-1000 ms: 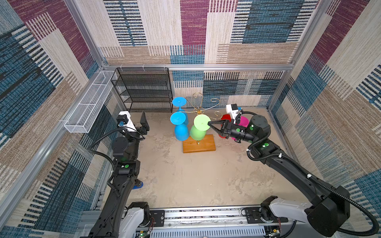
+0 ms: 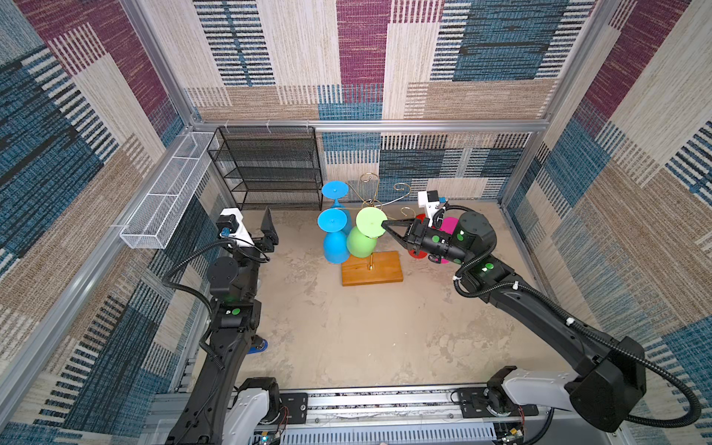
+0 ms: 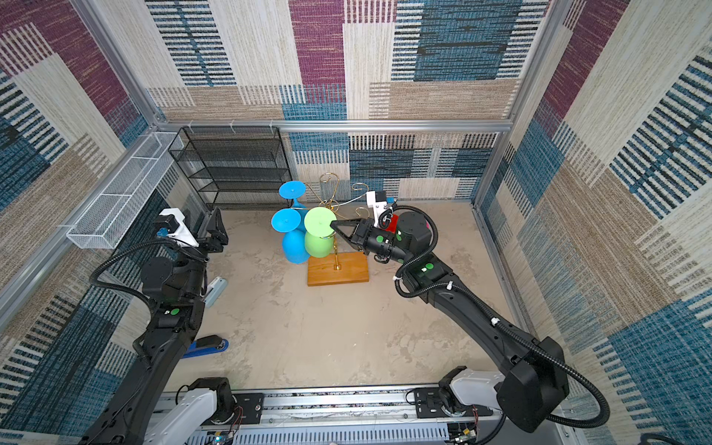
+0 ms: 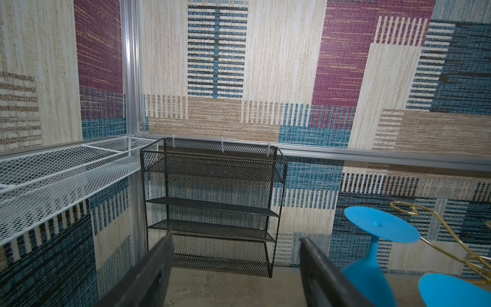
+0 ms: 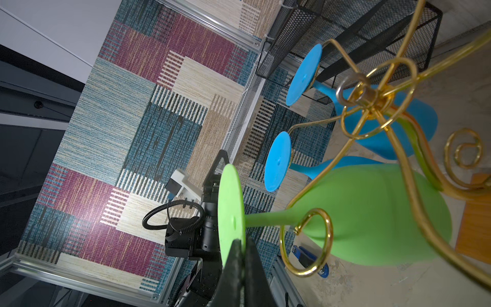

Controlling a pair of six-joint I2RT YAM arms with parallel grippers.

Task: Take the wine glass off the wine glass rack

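A gold rack on a wooden base [image 2: 356, 276] holds upside-down wine glasses: two blue ones [image 2: 332, 244] and a green one [image 2: 361, 246]; red and pink ones [image 2: 448, 225] stand on the floor to its right, largely behind my right arm. My right gripper [image 2: 385, 224] is shut at the edge of the green glass's foot [image 5: 229, 204]; in the right wrist view its fingertips meet that thin disc, which stands edge-on. My left gripper [image 2: 268, 226] hangs open at the left, apart from the rack, with nothing between its fingers.
A black wire shelf [image 2: 267, 170] stands at the back left and a white wire basket [image 2: 159, 200] runs along the left wall. A blue object [image 3: 211, 348] lies at the near left. The front middle floor is clear.
My right gripper has moved left and toward the back, and the green glass has shifted the same way with it. The left arm has stayed still.
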